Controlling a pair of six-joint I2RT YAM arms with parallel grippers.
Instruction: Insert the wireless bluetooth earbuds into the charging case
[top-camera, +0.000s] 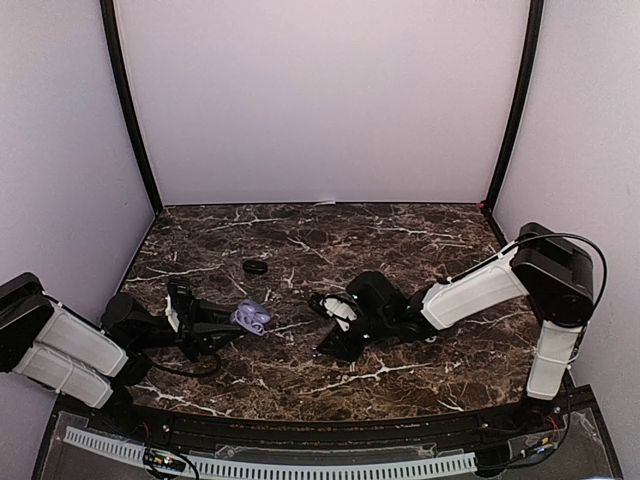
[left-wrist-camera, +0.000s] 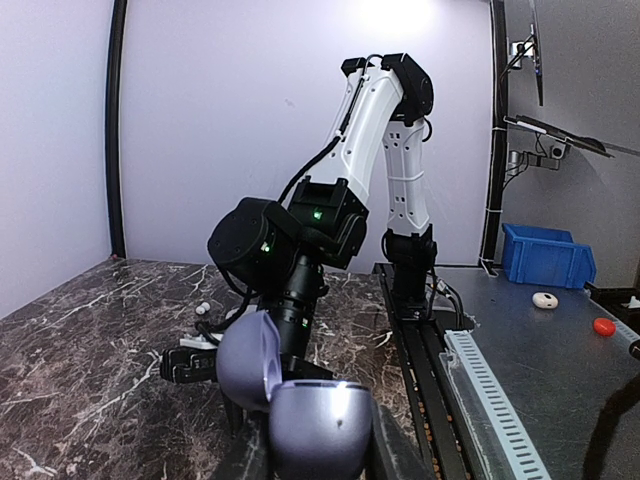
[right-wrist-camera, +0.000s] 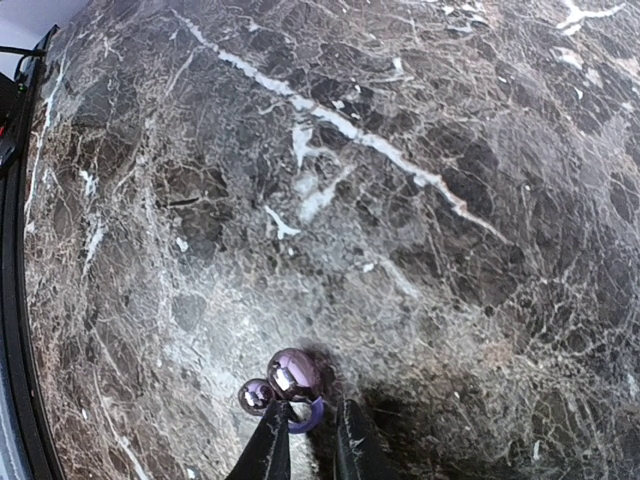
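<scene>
My left gripper (top-camera: 236, 330) is shut on the lilac charging case (top-camera: 252, 316), held up off the table with its lid raised. In the left wrist view the case (left-wrist-camera: 320, 425) hides most of the fingers; whether an earbud sits in it I cannot tell. A shiny purple earbud (right-wrist-camera: 295, 375), two rounded ends joined by a curved band, lies on the marble table. My right gripper is part open over it, pointing down, with its fingertips on either side of the band or very near it. Contact cannot be made out.
A small black object (top-camera: 255, 267) lies on the table at the back left. The marble tabletop (top-camera: 400, 225) is mostly clear behind the arms. A blue bin (left-wrist-camera: 548, 255) stands away from the table in the left wrist view.
</scene>
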